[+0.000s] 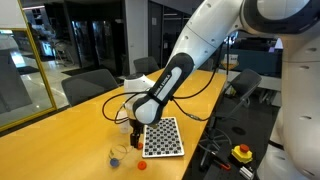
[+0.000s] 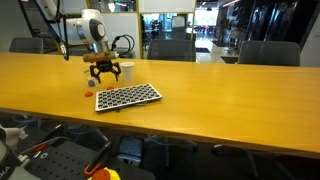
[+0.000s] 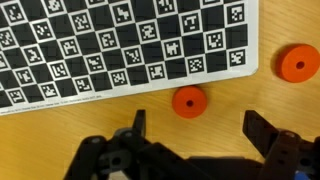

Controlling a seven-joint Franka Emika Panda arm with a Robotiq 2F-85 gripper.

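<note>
In the wrist view, a red disc lies on the table just off the long edge of the black-and-white checkered board. My gripper hangs over the table with its fingers wide apart and nothing held. That disc appears between the two fingers, slightly past their tips. A second red disc sits off the board's corner, outside the fingers. From the side, the gripper is low, close to the near-left end of the board; its exact height over the disc cannot be told.
A blue object stands on the table left of the discs. Behind the gripper is a white cup. A red button on a yellow base is off the table's near side. Table right of the board is clear.
</note>
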